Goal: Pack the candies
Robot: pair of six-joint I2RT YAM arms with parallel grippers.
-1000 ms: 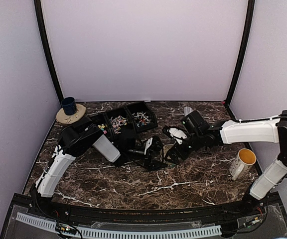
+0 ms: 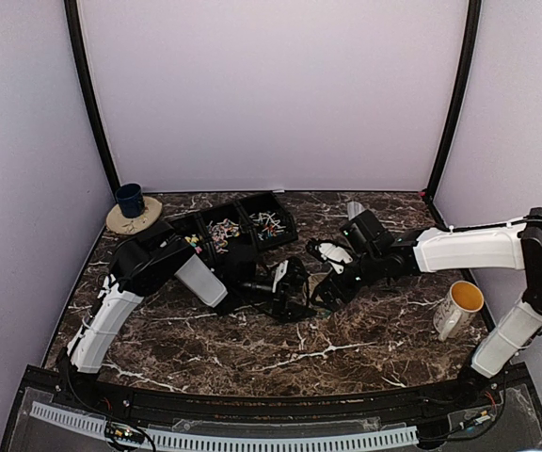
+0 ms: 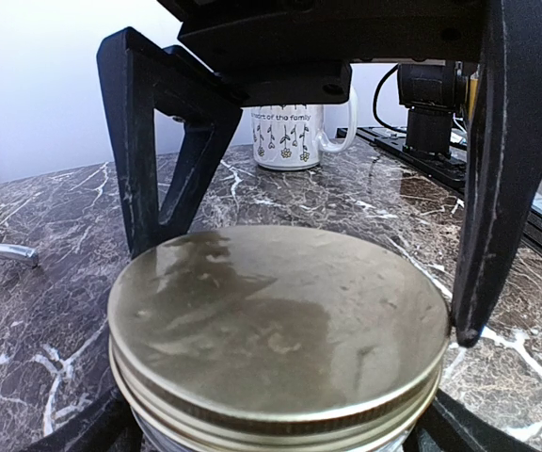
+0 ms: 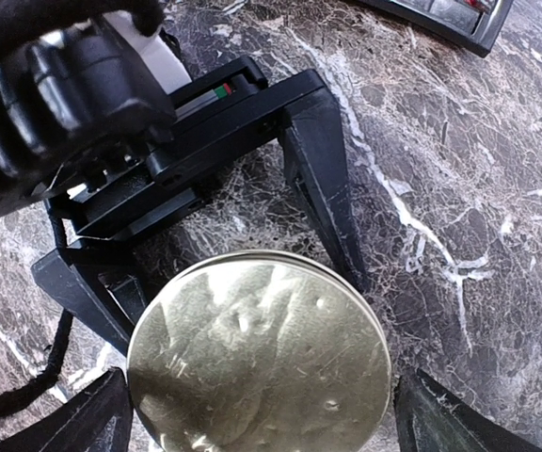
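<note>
A jar with a gold lid [image 3: 280, 315] stands upright between my two grippers; the top view mostly hides it behind them. My left gripper [image 2: 297, 294] is open around the jar from the left. From the right, my right gripper [image 2: 322, 279] is also open, with its dark fingers [image 4: 431, 414] on either side of the gold lid [image 4: 262, 358]. Whether any finger touches the jar, I cannot tell. Small wrapped candies [image 2: 269, 224] lie in a black compartment tray [image 2: 291, 224] behind the left arm.
At the right edge stands a white mug [image 2: 448, 315] with an orange inside. A dark blue mug [image 2: 130, 200] rests on a round tan mat [image 2: 149, 209] at back left. Something pale and upright [image 2: 355, 209] stands behind the right gripper. The front of the marble table is clear.
</note>
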